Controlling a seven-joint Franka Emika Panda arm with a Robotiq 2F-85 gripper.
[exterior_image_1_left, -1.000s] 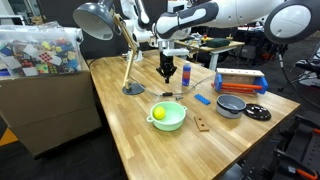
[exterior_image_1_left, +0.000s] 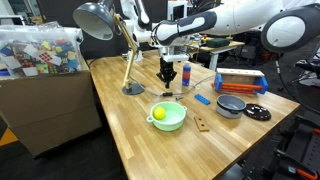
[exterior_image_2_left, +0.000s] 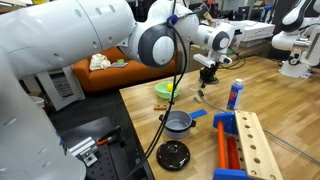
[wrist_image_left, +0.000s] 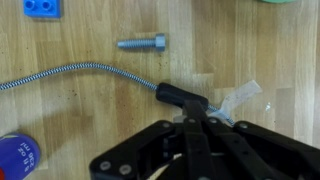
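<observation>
My gripper is shut, and nothing shows between its fingers. It hangs over the wooden table, near a black handle (wrist_image_left: 181, 97) on a coiled metal cable (wrist_image_left: 88, 67). Whether the fingertips touch that handle cannot be made out. A strip of clear film (wrist_image_left: 241, 97) lies beside the handle. Farther up in the wrist view is a grey bolt (wrist_image_left: 142, 44), clear of the gripper. In exterior view 1 the gripper (exterior_image_1_left: 167, 83) is behind the green bowl (exterior_image_1_left: 172, 121), which holds a yellow ball (exterior_image_1_left: 159, 113).
A blue bottle (exterior_image_2_left: 236, 96) stands near the cable. A pot (exterior_image_2_left: 178, 124), a black disc (exterior_image_2_left: 173, 155), a blue brick (exterior_image_1_left: 202, 99) and a wooden block (exterior_image_2_left: 258, 144) by a blue-and-red rack (exterior_image_1_left: 240, 83) take up one side. A lamp (exterior_image_1_left: 130, 62) stands on the other; the table's front left is clear.
The arm's upper links have shifted slightly in exterior view 1, while the gripper has moved lower, toward the table. The objects on the table look unmoved.
</observation>
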